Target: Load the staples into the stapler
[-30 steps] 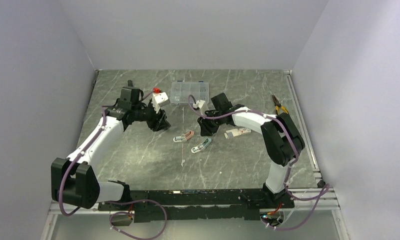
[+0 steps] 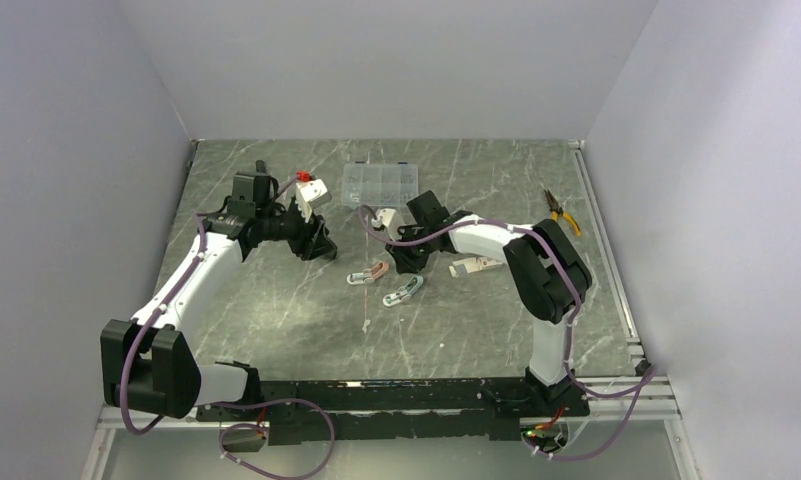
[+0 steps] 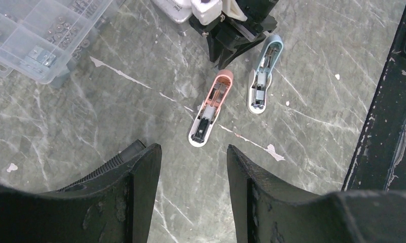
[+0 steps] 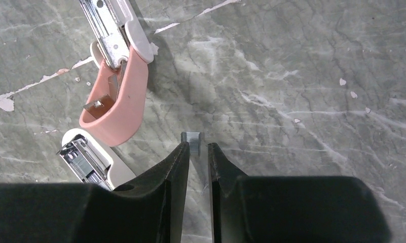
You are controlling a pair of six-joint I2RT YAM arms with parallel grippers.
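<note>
An open pink stapler [image 3: 211, 110] and an open light-blue stapler [image 3: 263, 76] lie side by side on the table. In the right wrist view, a short grey strip of staples [image 4: 192, 138] is at the tips of my right gripper, close to the left fingertip. Its fingers are part open; whether a finger touches the strip cannot be made out. The pink stapler's rounded end [image 4: 120, 114] is just left of that strip. My left gripper is open and empty, to the left of the staplers in the top view.
A clear compartment box [image 2: 380, 186] with small hardware stands at the back. To the right are a white packet [image 2: 475, 266] and yellow-handled pliers [image 2: 561, 212]. A black ribbed handle [image 3: 112, 162] lies near the left gripper. The front middle of the table is mostly clear.
The right arm has shifted a little to the left, its gripper staying low behind the staplers. The left arm moved slightly left. Both staplers are where they were.
</note>
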